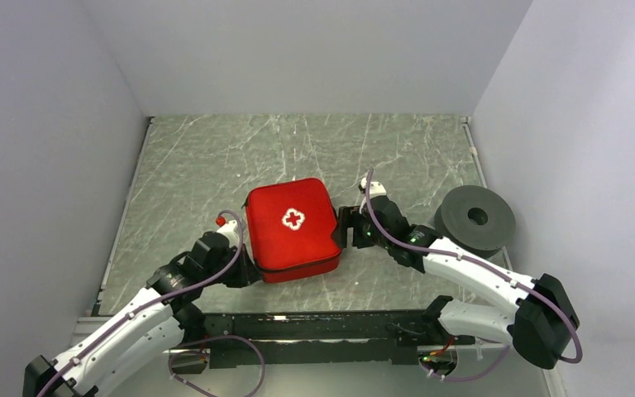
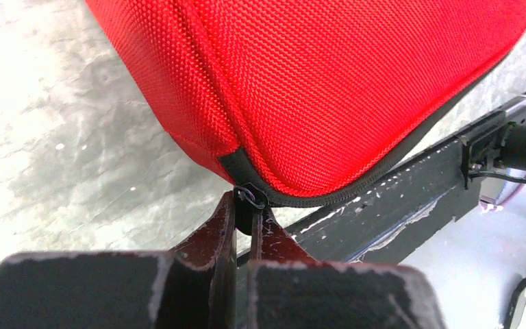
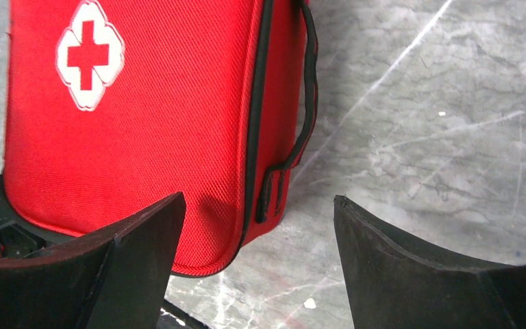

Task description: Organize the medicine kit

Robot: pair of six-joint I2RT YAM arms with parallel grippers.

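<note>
The red medicine kit (image 1: 291, 248) lies closed on the table, its white cross badge (image 1: 293, 218) facing up. At its front left corner my left gripper is shut on the small dark zipper pull (image 2: 251, 196), at the black zipper band (image 2: 329, 199). My right gripper stands open by the kit's right side, and the kit's near right corner shows between its spread fingers. Whether those fingers touch the kit, I cannot tell. A black loop handle (image 3: 309, 89) hangs on that side. The kit's contents are hidden.
A dark grey round disc-shaped object (image 1: 475, 217) stands at the table's right edge. The marble-patterned table (image 1: 207, 149) is bare behind the kit and to its left. A black rail (image 1: 339, 324) runs along the front edge.
</note>
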